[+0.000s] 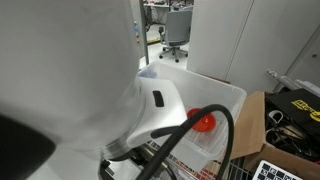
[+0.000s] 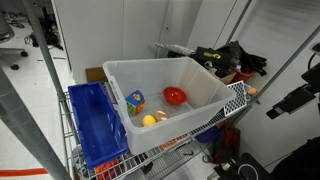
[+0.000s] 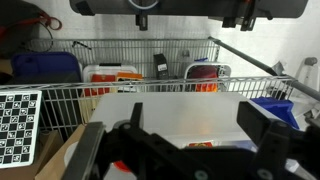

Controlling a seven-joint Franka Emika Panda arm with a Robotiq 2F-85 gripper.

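Observation:
A white bin stands on the wire rack, holding a red bowl, a colourful cube, a yellow round item and a small orange piece. In exterior view 1 the arm covers much of the bin, while the red bowl shows beside the black cable. My gripper has its dark fingers wide apart in the wrist view, nothing held between them. A white surface lies beyond the gap, and a bit of red shows near the left finger.
A blue bin sits left of the white one on the rack. Cardboard and black items lie behind the white bin. A checkered board is at the wrist view's left, near the wire basket edge.

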